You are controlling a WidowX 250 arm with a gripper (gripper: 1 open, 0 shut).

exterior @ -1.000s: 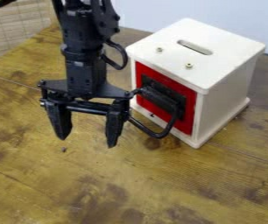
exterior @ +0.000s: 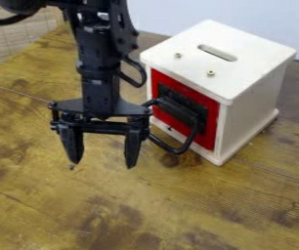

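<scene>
The black robot gripper hangs over the wooden table in the centre-left, open, its two fingers apart with nothing visible between them. To its right stands a white box with a red front panel facing left, carrying a dark fitting in its middle. The box top has a slot and two small round fittings. A black U-shaped handle sticks out from the dark fitting on the red front, partly hiding it.
The wooden table is clear in front and to the left. A white wall stands behind the box, and a tiled surface lies at the far top left.
The gripper and arm have shifted slightly to the right over the last second. The box has not visibly moved.
</scene>
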